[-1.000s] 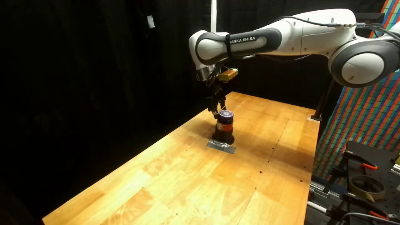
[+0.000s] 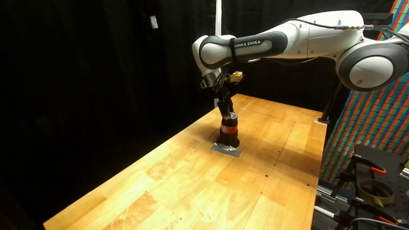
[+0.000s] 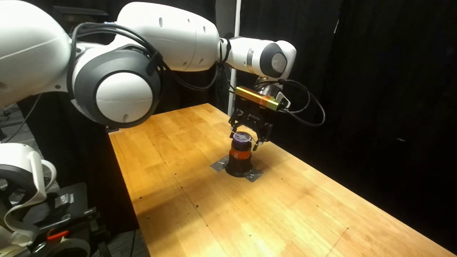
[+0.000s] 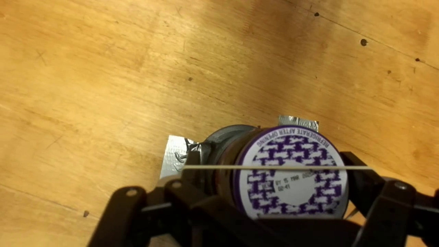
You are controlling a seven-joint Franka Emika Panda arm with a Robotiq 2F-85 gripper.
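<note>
A jar with a purple and white lid (image 4: 292,173) and an orange label (image 3: 240,154) stands upright in a black round holder (image 3: 234,170) on the wooden table. Strips of grey tape (image 2: 226,149) lie at the holder's foot. My gripper (image 3: 245,139) is open around the top of the jar, one finger on either side of the lid. In the wrist view the right finger (image 4: 362,177) is close against the lid's edge; whether it touches, I cannot tell. More room shows beside the left finger (image 4: 191,168). A thin pale band (image 4: 280,167) stretches between the fingers, across the lid.
Bare wood surrounds the holder on the table (image 2: 184,184). Dark curtains (image 2: 96,95) hang behind its far edge. Off the table, a side stand (image 2: 387,161) carries tape and tools. In the second exterior view a white headset (image 3: 21,180) lies at lower left.
My gripper has come lower and to the right in the first exterior view, from left of the lid to around it. The jar and holder have stayed in place.
</note>
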